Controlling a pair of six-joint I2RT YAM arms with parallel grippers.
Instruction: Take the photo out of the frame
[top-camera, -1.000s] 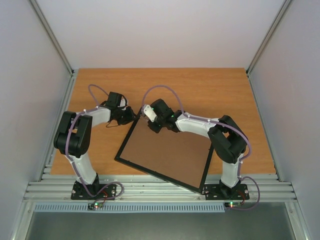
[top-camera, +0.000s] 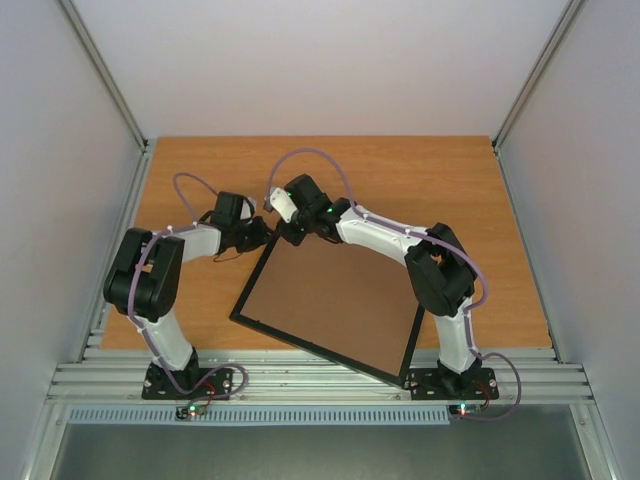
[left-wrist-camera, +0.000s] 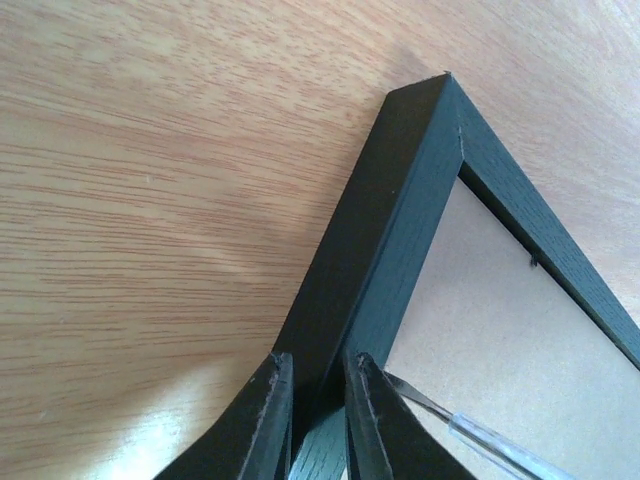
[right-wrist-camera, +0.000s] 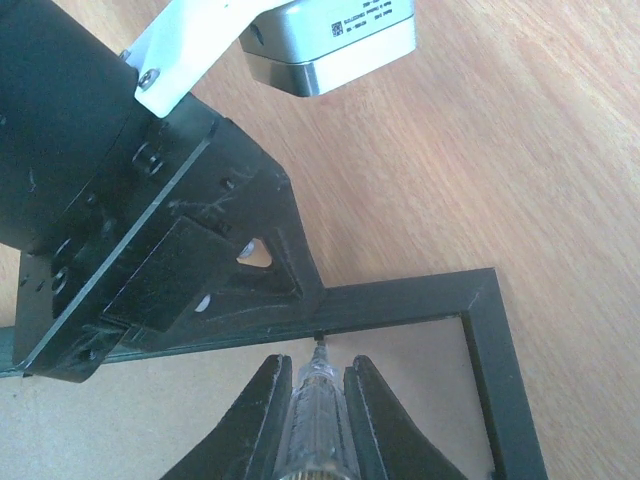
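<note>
The black photo frame (top-camera: 255, 290) lies backing-up on the wood, its brown back board (top-camera: 330, 300) inside. My left gripper (top-camera: 266, 232) is shut on the frame's left bar (left-wrist-camera: 350, 250) near a corner. My right gripper (top-camera: 290, 225) is over the same upper corner region, shut on a tool with a clear handle (right-wrist-camera: 318, 420), whose thin metal tip meets the inner edge of the frame bar (right-wrist-camera: 395, 300) beside a small dark tab. In the left wrist view the tool (left-wrist-camera: 500, 450) crosses the back board from the lower right.
The wooden table (top-camera: 490, 190) is clear behind the frame and at both sides. Both arms reach over it from the front rail, the right arm crossing above the back board. Pale walls bound the workspace.
My right gripper and arm have moved up and to the left, toward the frame's left bar. The left gripper has shifted very slightly.
</note>
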